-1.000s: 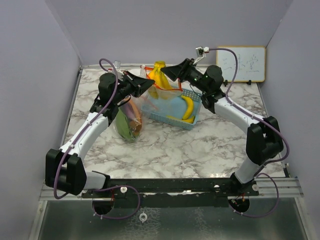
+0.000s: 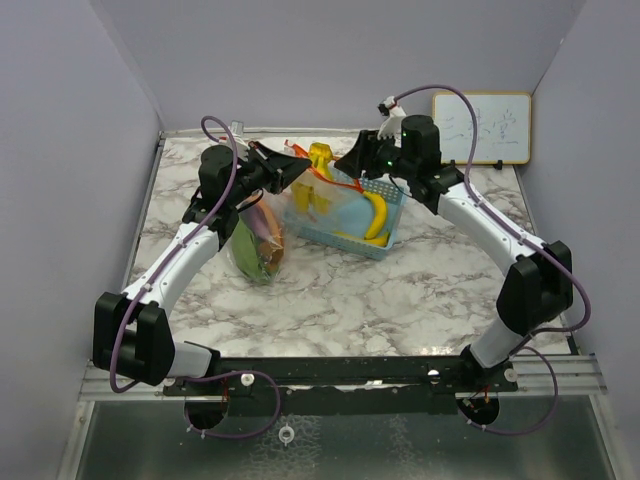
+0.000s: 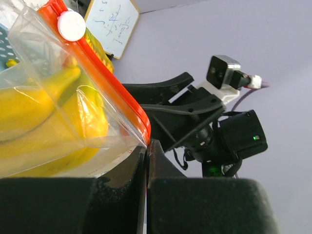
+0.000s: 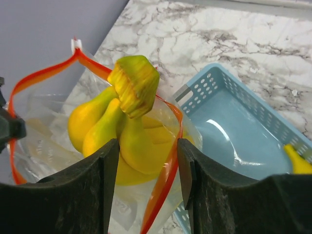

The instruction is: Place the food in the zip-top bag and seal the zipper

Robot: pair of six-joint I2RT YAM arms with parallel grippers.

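A clear zip top bag with an orange-red rim (image 4: pixel 168 178) is held open above the table. Inside it is a bunch of yellow bananas (image 4: pixel 141 146), its stem end (image 4: pixel 136 80) poking up through the mouth. My left gripper is shut on the bag's rim. At the opposite side of the mouth, my right gripper stands part open, the near orange-red rim passing between its fingers close to the right one. In the top view, the right gripper (image 2: pixel 346 170) is just right of the bananas (image 2: pixel 320 160).
A light blue basket (image 2: pixel 345 242) stands under and right of the bag, with another banana (image 2: pixel 377 212) in it. To the left lies a second clear bag (image 2: pixel 258 240) of food. A whiteboard (image 2: pixel 485 125) is at the back right. The front tabletop is clear.
The right gripper was holding the bananas, has come down and let go of them, and has moved a little to the right with its fingers opened. The bananas sit lower in the bag. The left arm has barely moved.
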